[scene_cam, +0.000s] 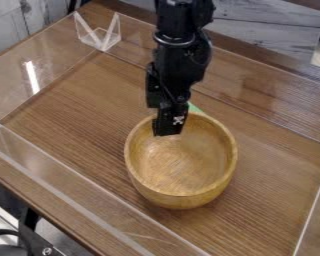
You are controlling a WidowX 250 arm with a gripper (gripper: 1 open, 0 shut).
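My black gripper (168, 118) hangs at the centre of the view, pointing down just above the back rim of an oval wooden bowl (180, 185). Its fingers look apart; nothing clearly shows between them. A small light green object (195, 109) lies behind the bowl, partly hidden by the gripper.
The wooden table (63, 120) is mostly clear left and right of the bowl. A clear plastic piece (99, 30) stands at the back left. A black cable lies at the lower left edge.
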